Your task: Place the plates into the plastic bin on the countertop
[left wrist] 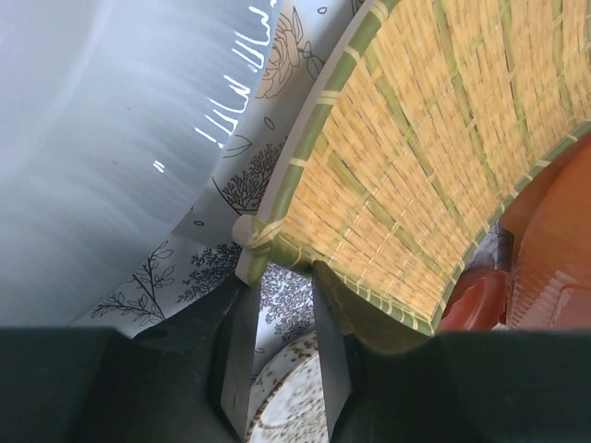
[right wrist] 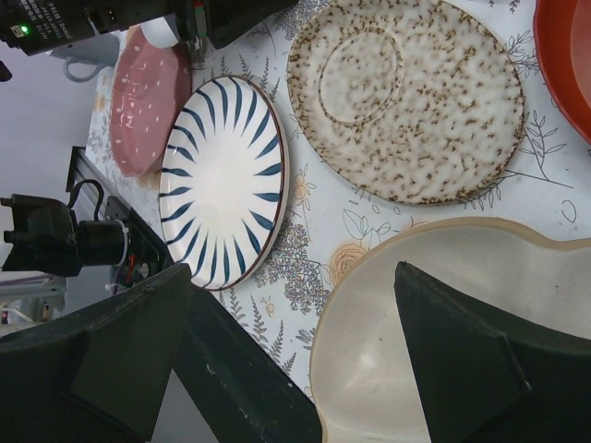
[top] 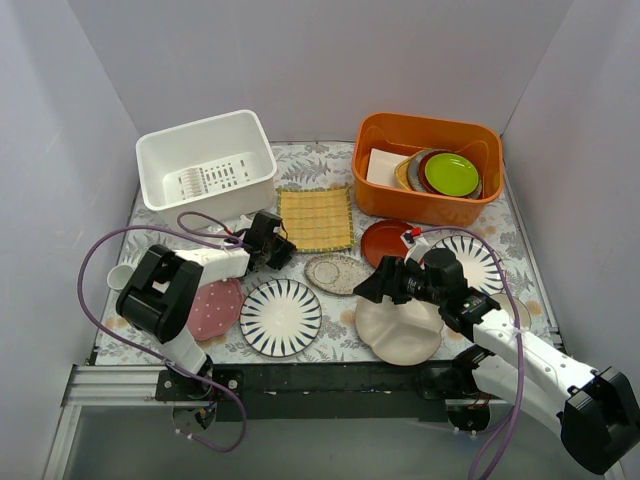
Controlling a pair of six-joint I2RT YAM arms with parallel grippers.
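Observation:
The yellow woven tray [top: 316, 220] lies at the middle back, between the white bin [top: 207, 165] and the orange plastic bin [top: 428, 205]. Close to its near-left corner is my left gripper, its fingers part open with a gap between them; the woven tray's corner [left wrist: 263, 242] is right by the fingertips. My right gripper stands open and empty over the cream plate [top: 400, 335]. On the counter also lie a speckled plate [top: 337, 273], a blue-striped plate [top: 280, 318], a pink plate [top: 213, 310] and a red plate [top: 386, 240].
Inside the orange bin stand several plates, a green plate [top: 452, 174] foremost. Another striped plate [top: 472, 262] lies at the right, partly behind my right arm. A mug [top: 120, 277] is at the left edge. Purple cables loop over both arms.

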